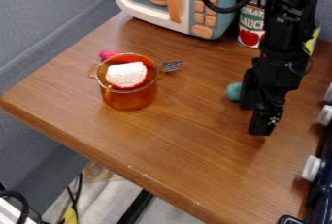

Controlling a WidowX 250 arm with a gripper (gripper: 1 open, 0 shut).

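Observation:
My black gripper (265,119) is low over the right part of the wooden table (155,160), beside a teal object (235,91) that is partly hidden behind it. Whether the fingers are open or shut, or hold anything, I cannot tell. An orange-red pot (127,99) on the left holds a white item (126,74). A fork (173,67) lies beside the pot, with a pink object (108,54) behind it.
A toy microwave (176,5) and a red-labelled can (250,26) stand at the back. A dark appliance with white knobs (317,194) lines the right edge. The table's middle and front are clear.

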